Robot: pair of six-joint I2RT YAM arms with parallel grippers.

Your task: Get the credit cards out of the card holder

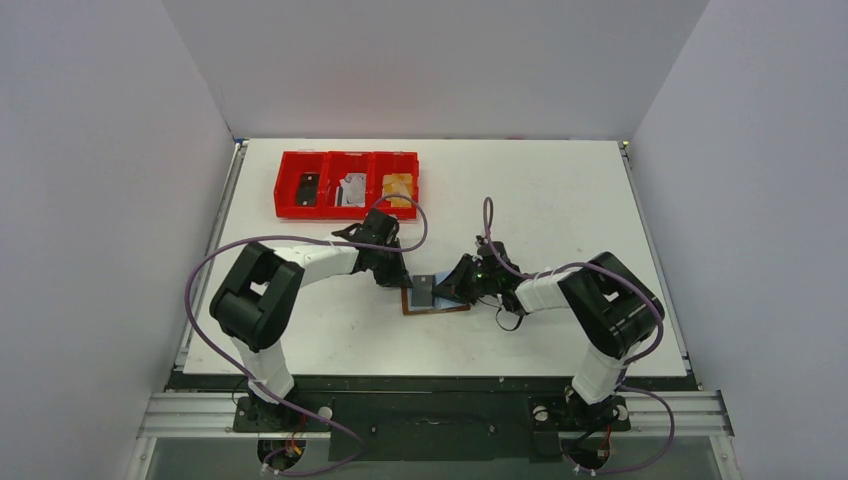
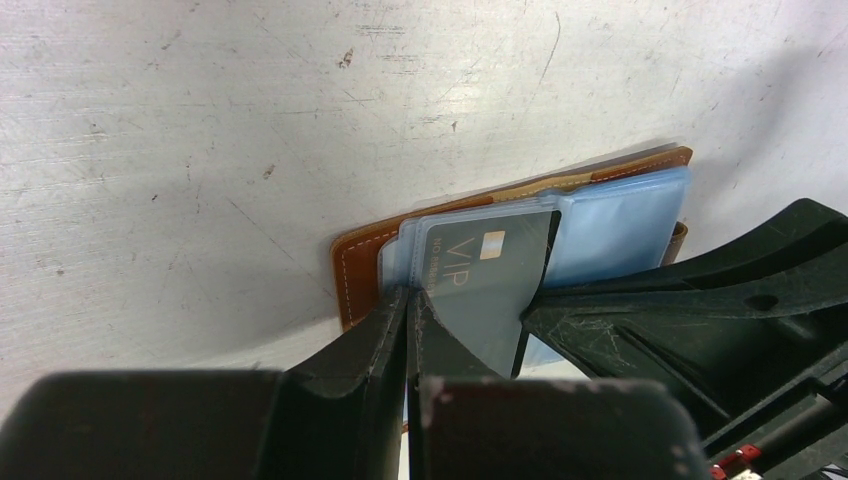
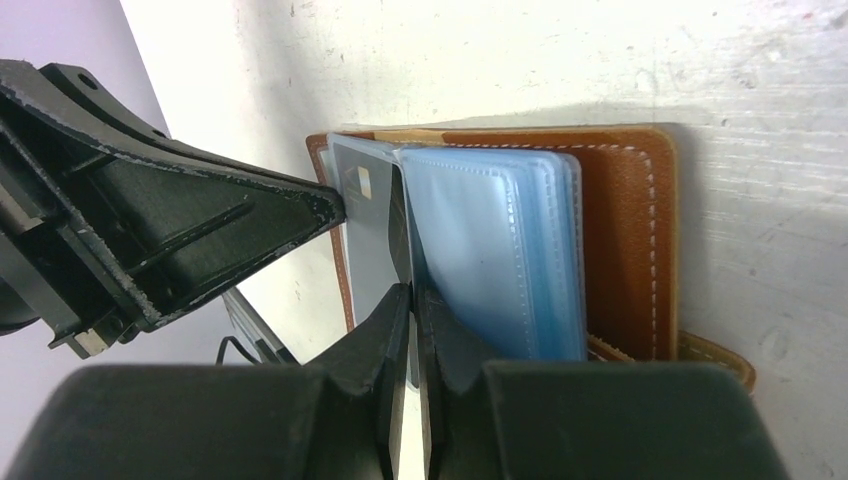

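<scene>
The brown card holder point(image 1: 436, 310) lies open on the white table, its clear blue sleeves point(image 3: 480, 200) fanned to the right. A dark grey VIP card point(image 2: 483, 285) sits in a sleeve on the left part. My left gripper is shut, tips at the left edge of that sleeve; whether they pinch the thin plastic cannot be told. In the right wrist view, my right gripper is shut at the sleeve's other edge, where a black strip point(image 3: 400, 232) shows. Nothing clear shows between its fingers.
A red three-compartment tray point(image 1: 346, 213) stands at the back left, with a dark item point(image 1: 307, 189), white-grey items point(image 1: 352, 189) and yellowish items point(image 1: 398, 186) inside. The two grippers are close together over the holder. Free table lies at the back right.
</scene>
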